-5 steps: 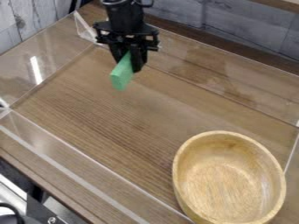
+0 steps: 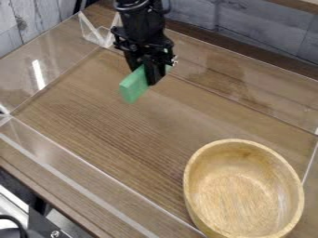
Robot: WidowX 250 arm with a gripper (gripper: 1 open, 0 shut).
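Observation:
At the upper middle of the camera view, my black gripper hangs over the wooden tray floor, shut on a green block. The block is held tilted, its lower end toward the lower left. The fingertips are partly hidden by the block and the dark gripper body.
A large cream oval bowl sits at the lower right. The wooden tray floor is clear through the middle and left. Tray walls border the back and sides, with some cables at the lower left corner.
My gripper has moved slightly to the right and a little down with the green block still in it, and has turned somewhat. The bowl has not moved.

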